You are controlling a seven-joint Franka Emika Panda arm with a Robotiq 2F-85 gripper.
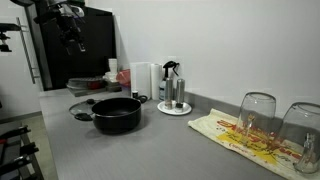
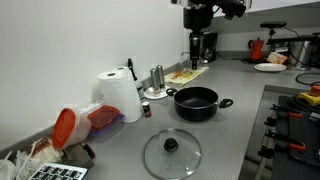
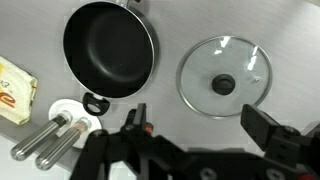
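A black pot [image 1: 118, 117] with two side handles stands uncovered and empty on the grey counter. Beside it, a clear glass lid [image 2: 172, 156] with a black knob [image 3: 223, 84] lies flat on the counter. My gripper is open, high above the counter, with nothing between its fingers. From the wrist, the pot [image 3: 108, 50] appears at upper left and the lid at upper right, both clear of the fingers.
A plate [image 1: 174, 108] with two metal shakers and a bottle stands behind the pot. Two upturned glass jars [image 1: 257, 112] rest on a patterned towel [image 1: 220, 126]. Left of the lid are a paper towel roll [image 2: 119, 94], a red container [image 2: 69, 128] and a dish rack. Bare counter lies before the pot.
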